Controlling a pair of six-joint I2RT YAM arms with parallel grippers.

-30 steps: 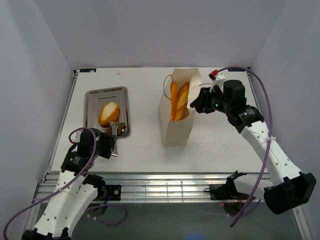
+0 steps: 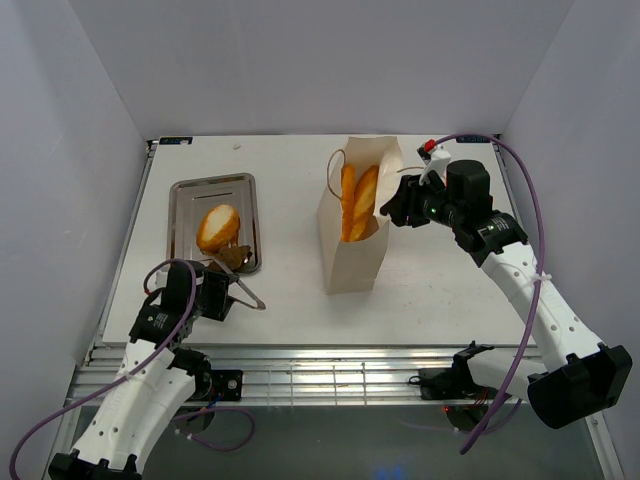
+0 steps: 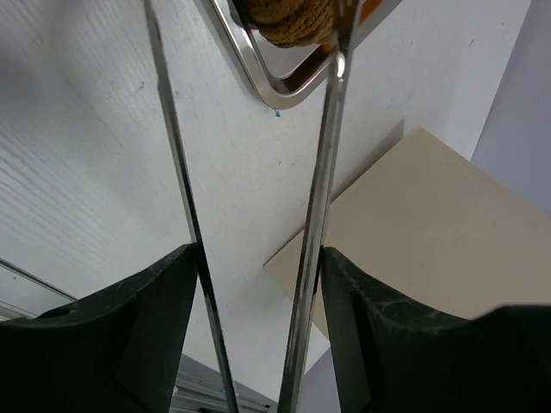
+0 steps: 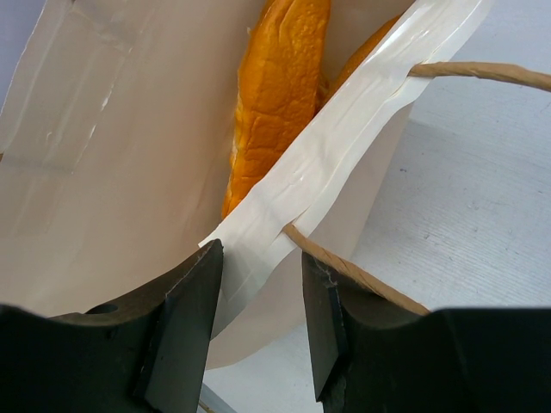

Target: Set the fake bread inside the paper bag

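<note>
Two long golden loaves [image 2: 364, 200] stand inside the open paper bag [image 2: 352, 268]. On the metal tray [image 2: 180, 195] lie a pale-topped bread [image 2: 216, 226] and a darker brown bread [image 3: 297, 24]. Metal tongs [image 3: 323, 172] sit between the fingers of my left gripper, which bears on both tong arms. Those arms are spread, with nothing between them in the left wrist view. At the bag's right rim, my right gripper stands open, fingers either side of the white edge. One rope handle crosses its right finger [image 4: 323, 335].
White table [image 2: 290, 170] surface is clear between tray and bag, and also right of the bag. Grey walls [image 2: 320, 60] enclose the back and sides. A metal rail [image 2: 320, 380] runs along the front edge.
The tongs have spread apart and swung, their rear end now further right. My left gripper has shifted slightly. The right arm, the bag and the loaves look unmoved.
</note>
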